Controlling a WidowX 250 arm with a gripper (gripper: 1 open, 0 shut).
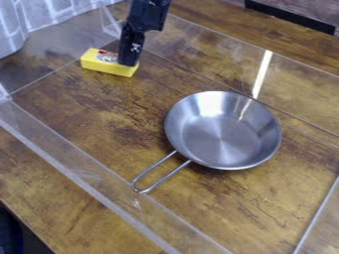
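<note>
A yellow block (106, 63), like a small box, lies on the wooden table at the upper left. The dark gripper (130, 54) reaches down from the top, low at the block's right end; it is too small and dark to see what, if anything, is between its fingers. A steel pan (223, 127) with a long wire handle pointing to the lower left sits on the right half of the table.
Clear panels or edges run along the left and right sides of the wooden table (93, 129). A white, crumpled cloth or plastic lies at the top left corner. The middle left of the table is clear.
</note>
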